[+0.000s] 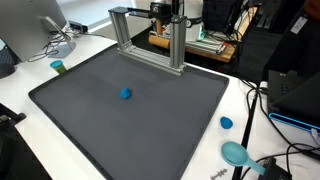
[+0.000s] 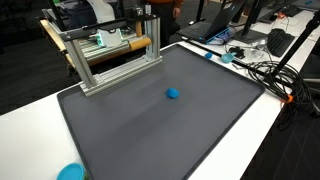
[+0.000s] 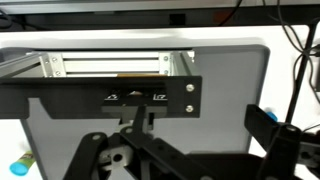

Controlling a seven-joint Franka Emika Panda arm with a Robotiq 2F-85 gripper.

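Note:
In the wrist view my gripper stands open, its dark fingers spread wide with nothing visible between them. It is over a metal frame with a black front bar that crosses the grey mat. A small blue object lies alone on the mat, and this blue object also shows in exterior view 2. It cannot be made out in the wrist view. The metal frame stands at the mat's edge. Neither exterior view shows my fingertips clearly.
Beside the mat are a second blue piece, a teal round item and a green-and-blue cup. Cables run across the white table's far side in exterior view 2. Most of the mat is bare.

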